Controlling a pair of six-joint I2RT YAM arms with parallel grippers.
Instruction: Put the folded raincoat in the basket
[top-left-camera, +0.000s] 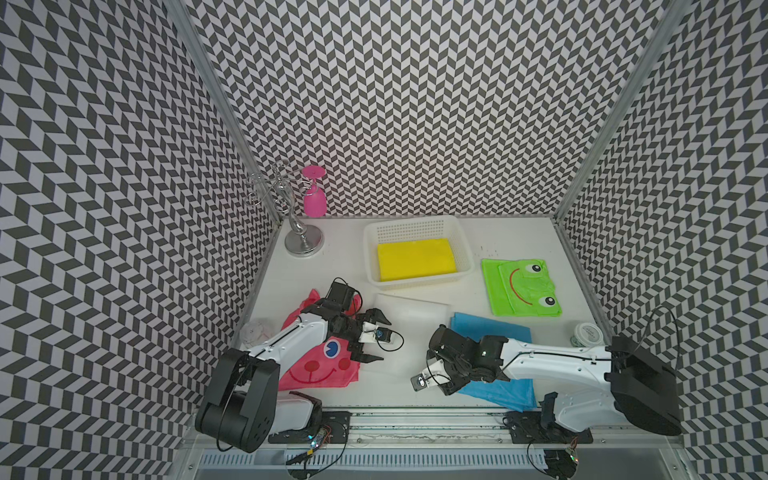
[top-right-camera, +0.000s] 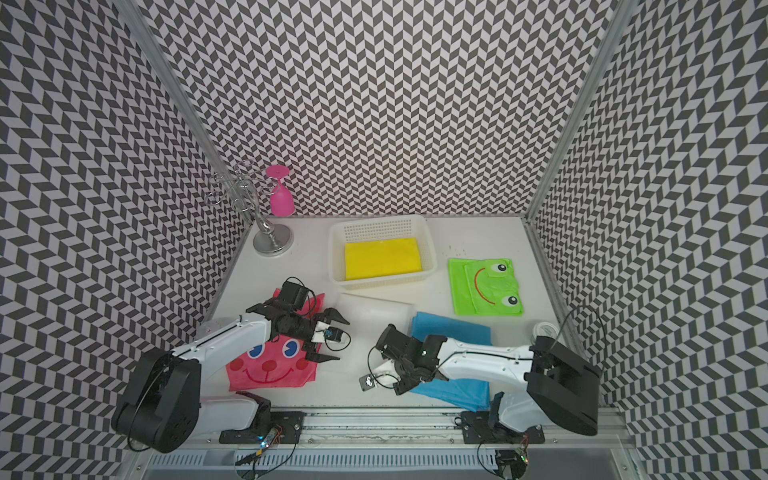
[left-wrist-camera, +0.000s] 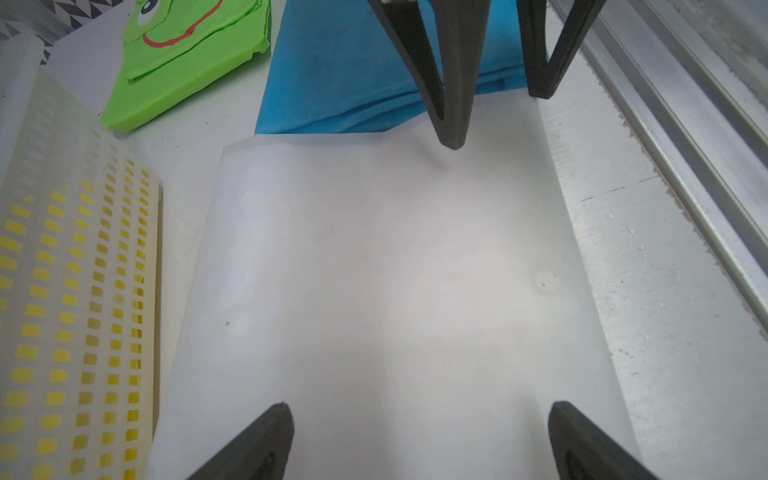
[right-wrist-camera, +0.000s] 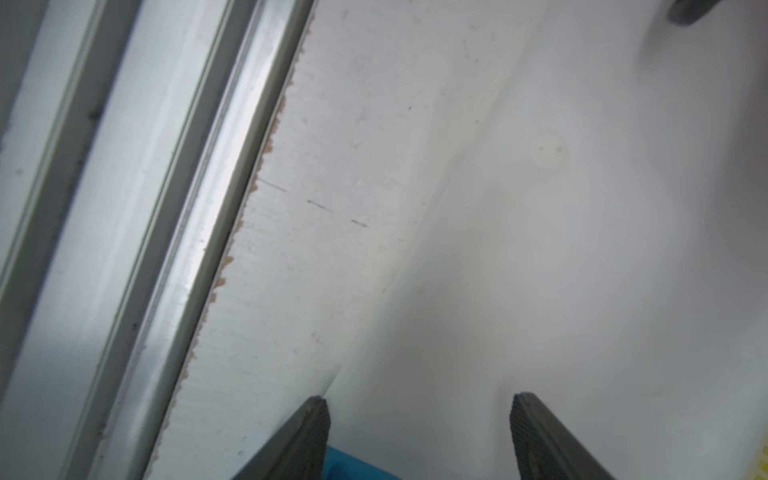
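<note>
A white, flat rectangular piece (left-wrist-camera: 384, 264), smooth like a sheet, lies mid-table; whether it is a folded raincoat I cannot tell. My left gripper (top-left-camera: 385, 341) is open over its left side, fingers (left-wrist-camera: 268, 440) wide apart and empty. My right gripper (top-left-camera: 440, 364), also open and empty, is at the near right part of it beside the blue folded raincoat (top-left-camera: 504, 392), partly covering that one. At the back stands the white basket (top-left-camera: 468, 240), with a yellow folded raincoat (top-left-camera: 416, 258) inside. A red raincoat (top-left-camera: 320, 372) lies under the left arm.
A green frog-faced raincoat (top-left-camera: 521, 288) lies at the right. A metal stand (top-left-camera: 303, 240) holds a pink goblet (top-left-camera: 315, 200) at the back left. A small white jar (top-left-camera: 587, 334) sits by the right arm. A metal rail (left-wrist-camera: 672, 160) runs along the front edge.
</note>
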